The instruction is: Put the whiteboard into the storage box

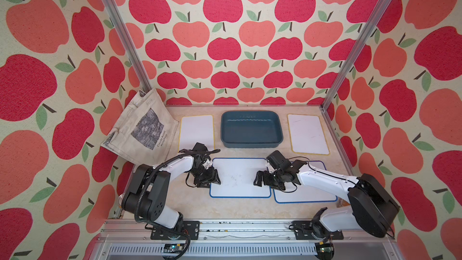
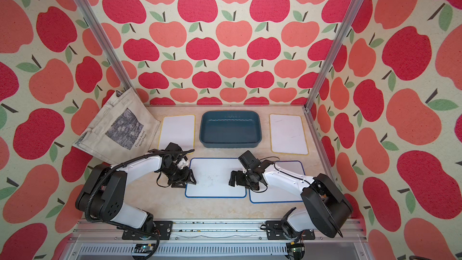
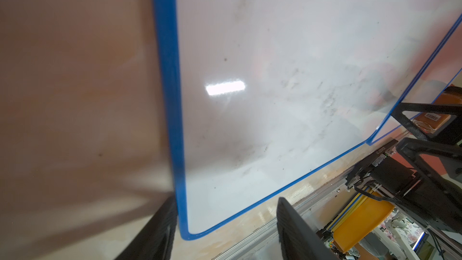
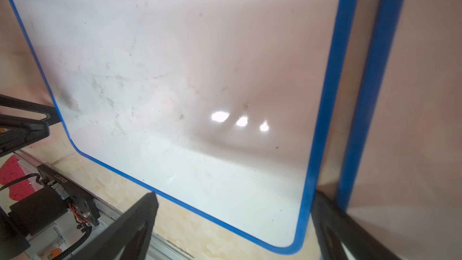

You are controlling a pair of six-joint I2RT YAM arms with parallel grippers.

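A white whiteboard with a blue rim [image 1: 240, 177] lies at the middle front of the table. In front of the dark teal storage box [image 1: 251, 143], it is apart from that box. My left gripper is low at its left front corner. Its fingers [image 3: 161, 231] stand apart, one just outside the left rim, the board's corner showing between them; whether they grip it I cannot tell. My right gripper is wide open at the right front corner, its right finger [image 4: 339, 231] by the gap to the neighbouring board.
Another blue-rimmed board [image 1: 308, 193] lies close at the right, partly under my right arm. Yellow-rimmed boards [image 1: 196, 127] flank the box. A canvas bag [image 1: 144, 127] leans at the left. The box looks empty inside.
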